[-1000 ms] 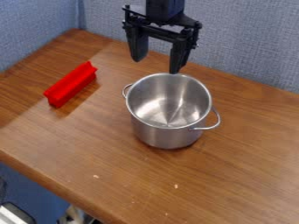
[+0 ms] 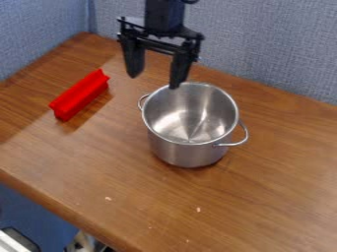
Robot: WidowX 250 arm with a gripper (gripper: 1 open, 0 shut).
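Note:
My black gripper (image 2: pixel 158 61) hangs open above the back of the table, just over and left of the pot, its two fingers apart with nothing between them. A steel pot (image 2: pixel 188 143) with wire handles on either side stands at the middle of the table, empty inside as far as shows. A red bar-shaped object (image 2: pixel 79 94) lies on the table to the left of the pot.
The wooden table (image 2: pixel 132 197) is clear in front and to the right. Blue-grey padded walls (image 2: pixel 283 49) stand behind it. A blue surface with a pale object shows beyond the table's lower-left edge.
My gripper has shifted left, away from over the pot toward the red object's side. The pot and the red object have not moved.

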